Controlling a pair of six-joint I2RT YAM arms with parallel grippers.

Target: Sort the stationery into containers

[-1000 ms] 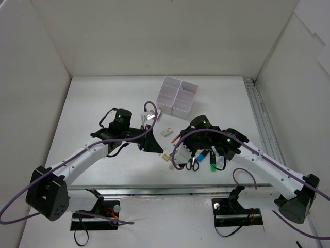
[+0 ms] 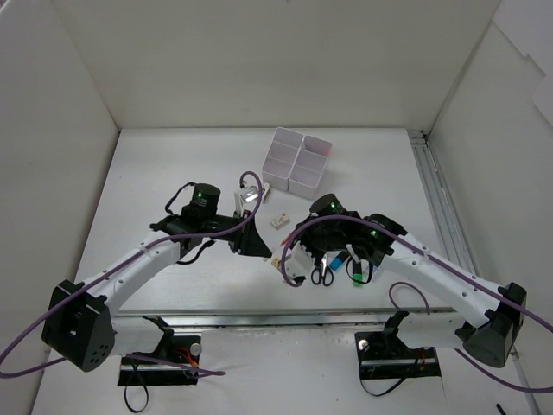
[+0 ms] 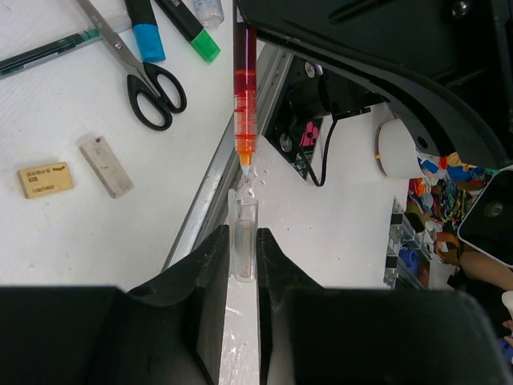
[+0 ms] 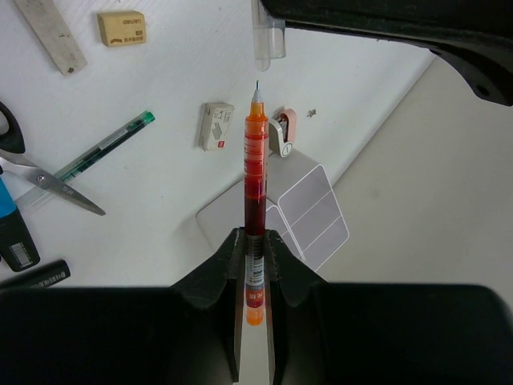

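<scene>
My left gripper is shut on a clear pen cap (image 3: 244, 241). My right gripper is shut on an orange-red pen (image 4: 255, 160), its tip pointing at the cap a short way off. On the table lie scissors (image 3: 151, 95), a green pen (image 4: 108, 144), a blue marker (image 3: 146, 36), a green marker (image 3: 196, 38), a tan eraser (image 3: 46, 180), a grey eraser (image 3: 107, 164) and a white eraser (image 4: 215, 126). The compartmented container (image 2: 307, 175) stands at the back of the table.
A small pink-and-white object (image 4: 282, 132) lies near the container. A metal rail (image 2: 242, 313) runs along the front edge. The table's left side (image 2: 151, 181) is clear.
The right arm has shifted slightly leftward and toward the front in the top view, bringing the pen along. The left arm has hardly moved.
</scene>
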